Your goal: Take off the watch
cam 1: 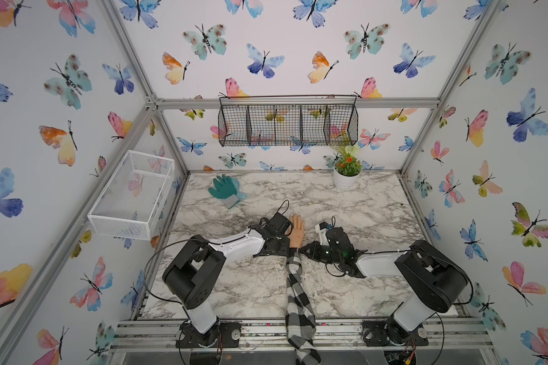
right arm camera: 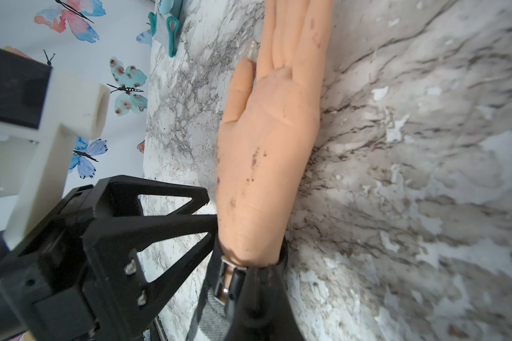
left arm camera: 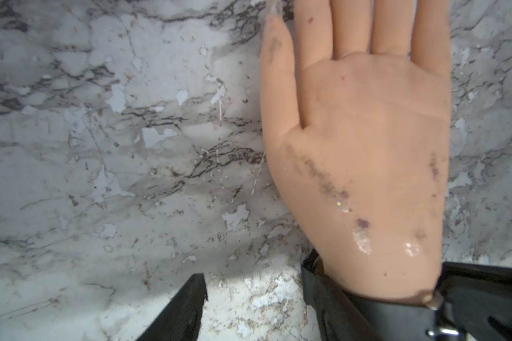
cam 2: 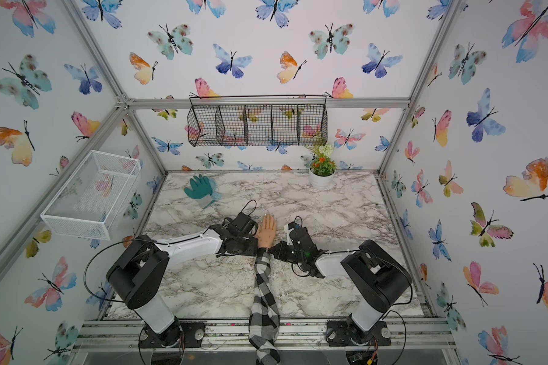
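A fake hand [left arm camera: 369,142] lies palm up, a black watch strap [left arm camera: 381,315] around its wrist above a checked sleeve [cam 1: 295,286]. The strap's metal buckle [right arm camera: 226,281] shows in the right wrist view; the watch face is hidden. My left gripper is open at the thumb side, one finger [left arm camera: 340,309] close beside the strap and bare table between its fingers. From the other side, my right gripper is shut at the strap, by the buckle. Whether any strap is pinched between its tips cannot be made out.
A teal glove [cam 1: 225,189] lies at the back left and a potted plant [cam 1: 346,173] stands at the back right. On the left wall hangs a white mesh basket [cam 1: 131,194], and a black wire rack [cam 1: 288,124] hangs behind. The table's far middle is clear.
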